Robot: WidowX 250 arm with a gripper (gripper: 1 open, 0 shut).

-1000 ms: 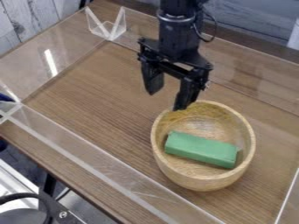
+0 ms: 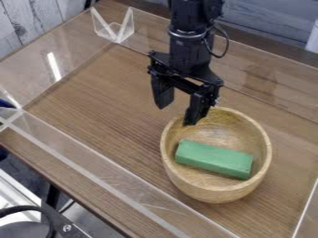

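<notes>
A black robot arm reaches down from the top centre, its open gripper point(image 2: 177, 102) hanging above the table, the right finger over the back rim of a round tan bowl point(image 2: 251, 132). A green rectangular block point(image 2: 214, 159) lies inside the bowl, apart from the gripper. Nothing shows between the fingers.
The wooden table point(image 2: 93, 121) is clear to the left and right of the bowl. A clear plastic piece point(image 2: 114, 25) stands near the back left edge. A black cable or ring shape is at the bottom left corner.
The gripper has shifted slightly down over the last second. The bowl and green block look unchanged.
</notes>
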